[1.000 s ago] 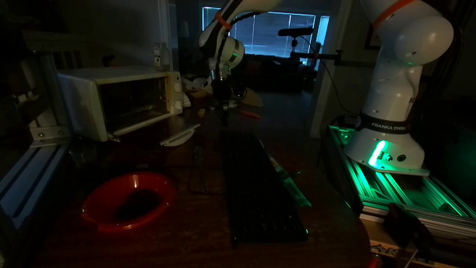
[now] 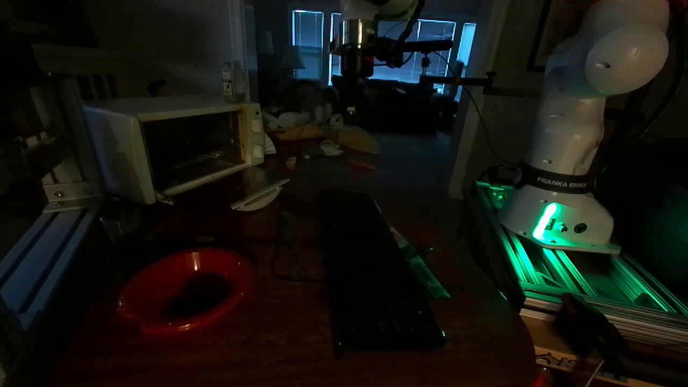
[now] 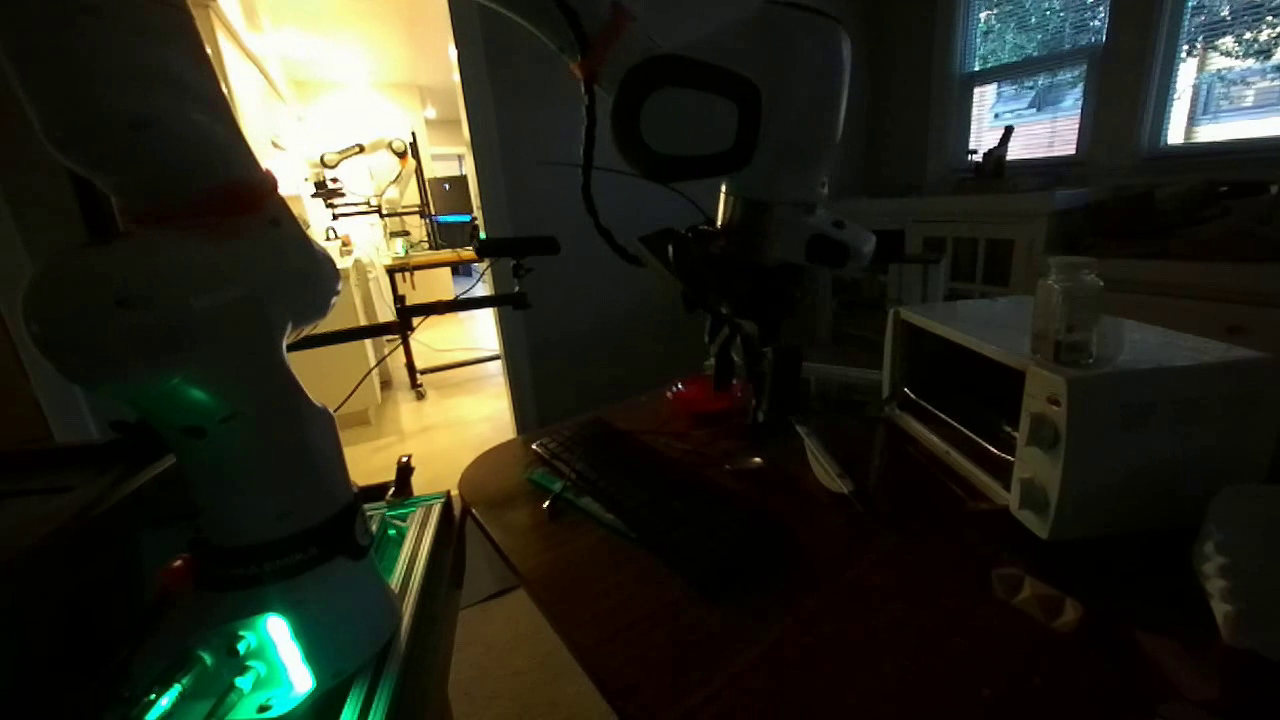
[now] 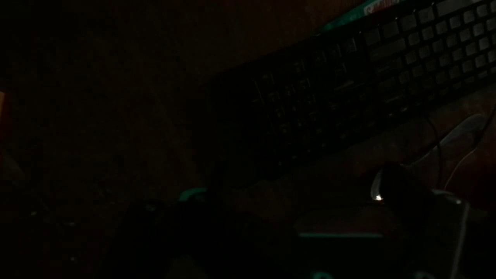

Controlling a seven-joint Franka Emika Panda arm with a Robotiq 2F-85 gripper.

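Observation:
My gripper (image 3: 747, 374) hangs above the table with its fingers apart and nothing visible between them. In exterior view 1 the dark gripper (image 2: 351, 106) is high over the far part of the table, beyond the keyboard. A black keyboard (image 2: 374, 271) lies lengthwise on the table; the wrist view shows the keyboard (image 4: 418, 60) at upper right, ahead of the fingers. At the table's near left sits a red bowl (image 2: 145, 290) with a dark patch inside, too dim to tell what it is. Green packaging (image 2: 422, 274) lies along the keyboard's right side.
A white toaster oven (image 2: 122, 145) stands open-fronted at left, with a glass jar (image 3: 1068, 312) on top. Near it lies a white plate-like piece (image 2: 261, 196). A cable (image 2: 277, 251) runs between bowl and keyboard. The room is very dark.
The arm has risen, and the gripper now hangs higher and slightly farther right in exterior view 1. Bowl, keyboard and oven stand as before.

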